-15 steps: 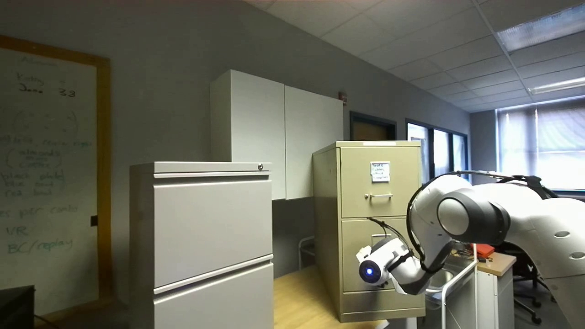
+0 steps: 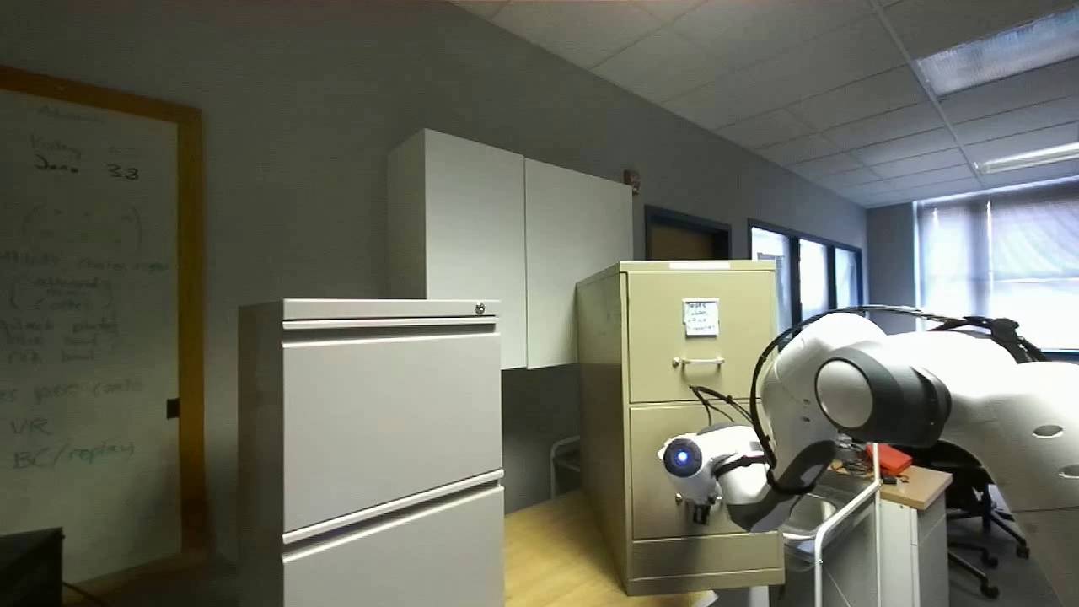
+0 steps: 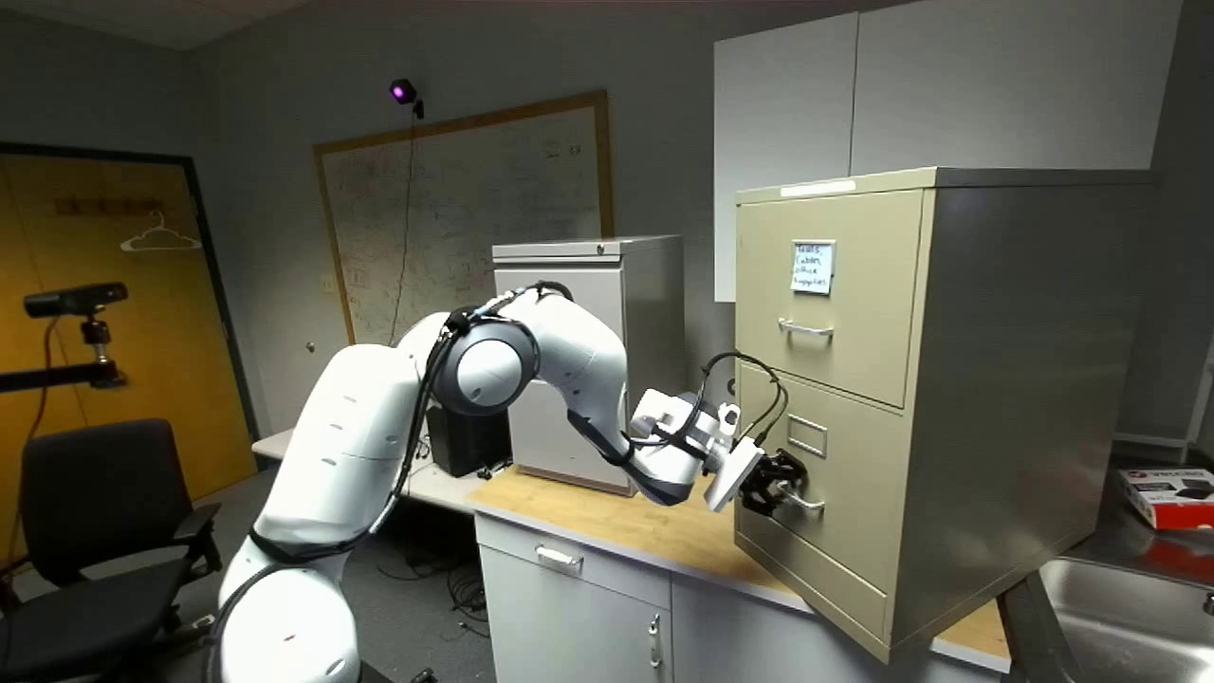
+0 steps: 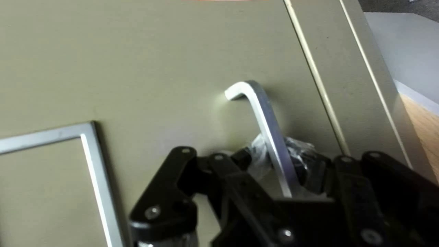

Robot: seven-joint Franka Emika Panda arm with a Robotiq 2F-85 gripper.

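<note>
A beige two-drawer filing cabinet (image 3: 836,376) stands on the wooden counter, both drawers flush with its front. At the lower drawer (image 3: 848,478) is my gripper (image 3: 793,491), brought against the drawer's front. In the wrist view its padded fingertips (image 4: 258,156) lie on either side of the silver lower handle (image 4: 267,119), and the gripper is shut on that bar. The handle's near end is hidden behind the gripper. A silver label frame (image 4: 88,164) shows at the left of the wrist view. Above, the upper drawer's handle (image 3: 805,328) is clear of the arm.
A grey filing cabinet (image 2: 394,425) stands to the left in exterior view 1. The sink (image 3: 1127,615) and a red-and-white box (image 3: 1172,499) are right of the beige cabinet. Bare wooden counter (image 3: 637,518) lies between the cabinets.
My wrist has tilted and risen, with the blue-lit end higher than a second ago. The gripper's dark fingers now show below it. The drawers look unmoved.
</note>
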